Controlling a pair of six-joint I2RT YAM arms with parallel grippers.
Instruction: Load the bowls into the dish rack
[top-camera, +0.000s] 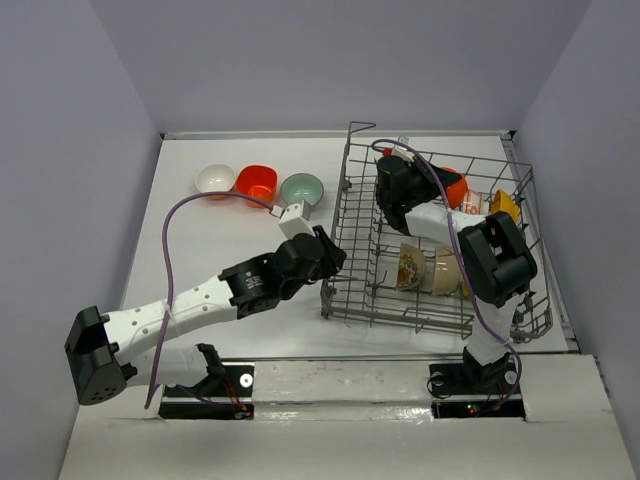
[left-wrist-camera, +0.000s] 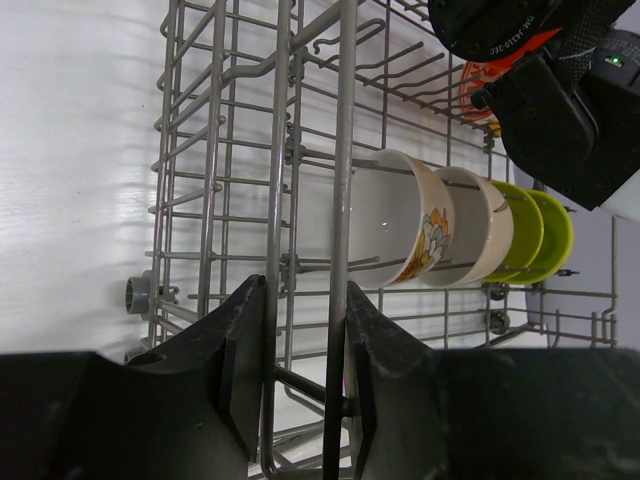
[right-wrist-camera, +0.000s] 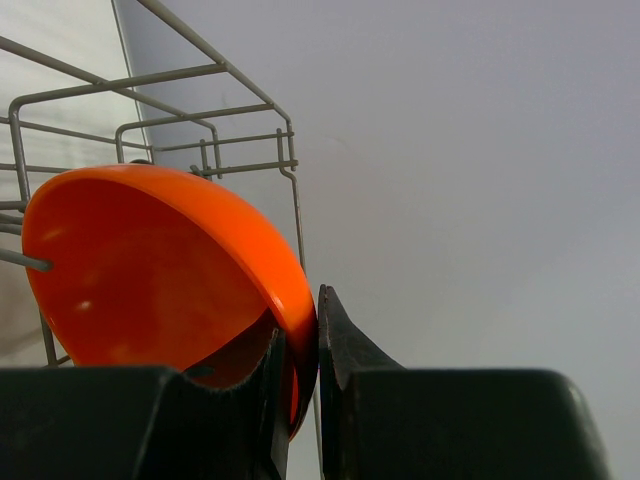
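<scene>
The grey wire dish rack (top-camera: 337, 225) takes up the right half of the table. My left gripper is at its near left side, fingers part open around two rim wires. At the rack's back part, my right gripper pinches the rim of an orange bowl (right-wrist-camera: 150, 265), one finger inside and one outside; the bowl stands tilted among the wires. Inside the rack, a flowered white bowl (left-wrist-camera: 400, 220), another white bowl (left-wrist-camera: 480, 225) and green bowls (left-wrist-camera: 545, 235) stand on edge in a row. On the table at left sit a white bowl (top-camera: 214, 179), an orange-red bowl (top-camera: 258, 178) and a grey-green bowl (top-camera: 302, 189).
A yellow bowl (top-camera: 504, 205) is at the rack's right side. Open white table (top-camera: 190, 260) lies left of the rack. Walls close in the back and both sides. The right arm crosses over the rack's middle.
</scene>
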